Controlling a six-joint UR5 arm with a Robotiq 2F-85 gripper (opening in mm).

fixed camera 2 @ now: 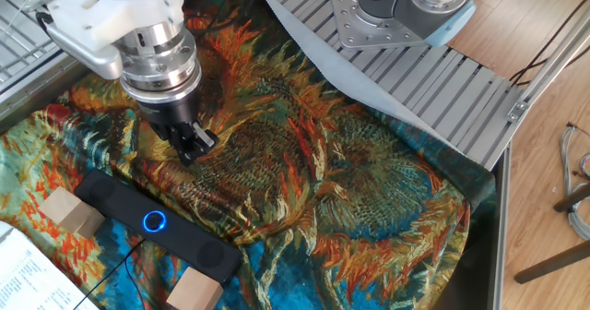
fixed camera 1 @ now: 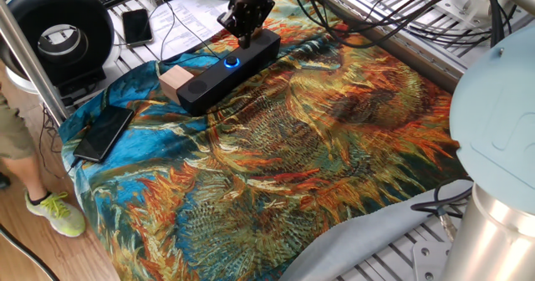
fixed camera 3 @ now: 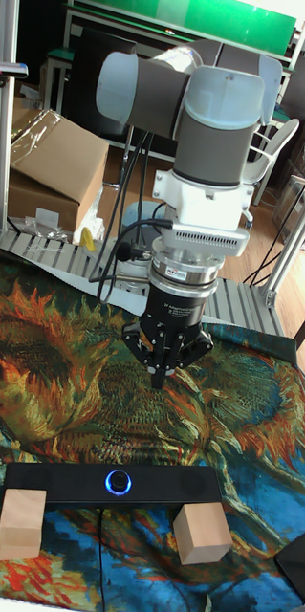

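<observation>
A long black speaker bar (fixed camera 2: 111, 204) with a glowing blue ring lies on the patterned cloth. Two pale wooden blocks, one near each end (fixed camera 3: 22, 525) (fixed camera 3: 202, 533), sit against its side away from the arm's base. My black gripper (fixed camera 3: 158, 382) points down over the cloth, on the base side of the bar and apart from it in the third exterior view. Its fingers meet in one narrow tip, with nothing visible between them. From the first exterior view the gripper (fixed camera 1: 244, 42) overlaps the bar's far end, and one block is hidden there.
A black phone (fixed camera 1: 104, 134) rests on the cloth's edge; another phone (fixed camera 1: 136, 28) lies near printed papers (fixed camera 1: 185, 22). A thin cable runs from the bar. Loose black cables (fixed camera 1: 368, 26) hang along one side. Much of the cloth (fixed camera 2: 369, 181) is bare.
</observation>
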